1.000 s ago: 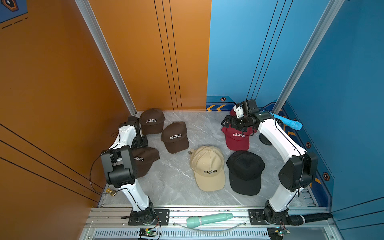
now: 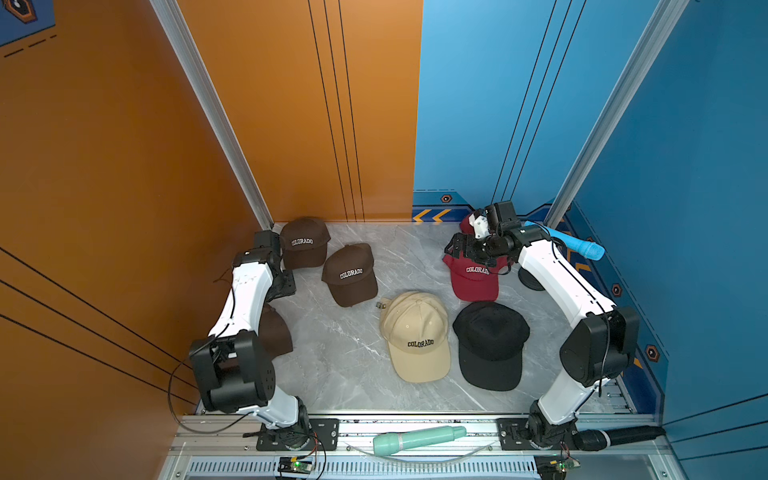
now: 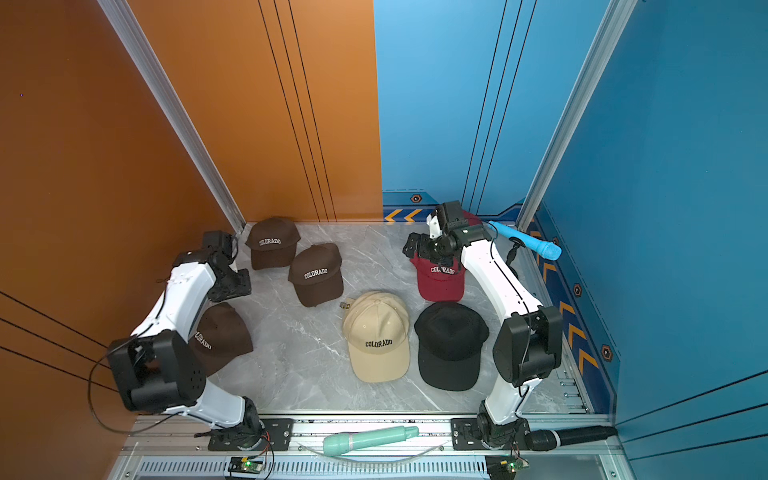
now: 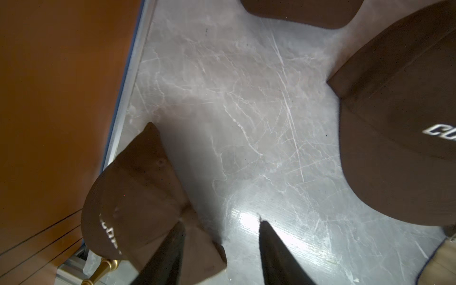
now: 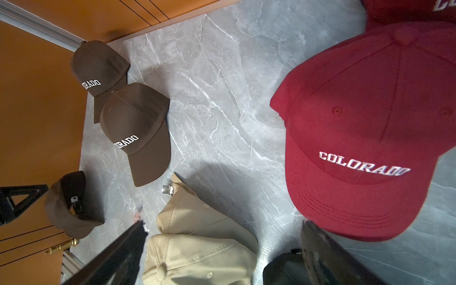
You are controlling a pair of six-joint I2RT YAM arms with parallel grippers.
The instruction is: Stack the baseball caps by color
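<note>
My left gripper is part open, empty, above the table near a brown cap (image 4: 142, 204) along the orange wall. Two more brown caps sit at back left (image 2: 305, 242) and beside it (image 2: 349, 274). A tan cap (image 2: 414, 336) and black cap (image 2: 489, 345) lie at front right. My right gripper is open and empty above a red cap (image 5: 361, 128), with another red cap (image 5: 403, 9) behind it. A further dark cap (image 2: 530, 277) is largely hidden by the right arm.
The grey marble table (image 2: 336, 360) is clear at front centre-left. Orange and blue walls close it in at back and sides. A blue cylinder (image 2: 576, 241) stands out at the back right.
My left arm has risen and shifted slightly; the brown cap under it now sits further left, toward the wall. The right arm is almost unchanged.
</note>
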